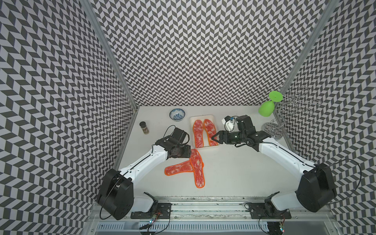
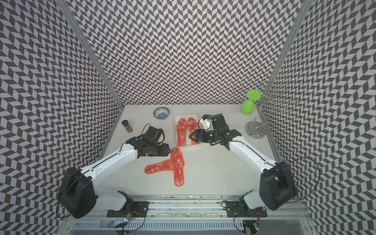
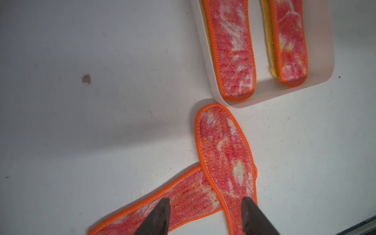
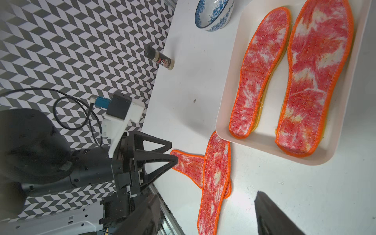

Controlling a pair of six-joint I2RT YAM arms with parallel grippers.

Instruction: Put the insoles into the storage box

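The storage box [image 4: 338, 137], a shallow white tray, holds red orange-edged insoles [image 4: 256, 70] side by side, with yellow edging beneath them. Two more insoles [image 3: 225, 148] lie crossed on the table just in front of it, one on top of the other. My left gripper is open above the crossed insoles, nothing between its fingers. My right gripper hangs open over the right side of the box and the table beside it, holding nothing.
A blue-patterned bowl [image 1: 177, 114] and a spice jar [image 1: 144, 129] stand at back left. A green cup [image 1: 266, 109] on a wire rack stands at back right. The front right of the table is clear.
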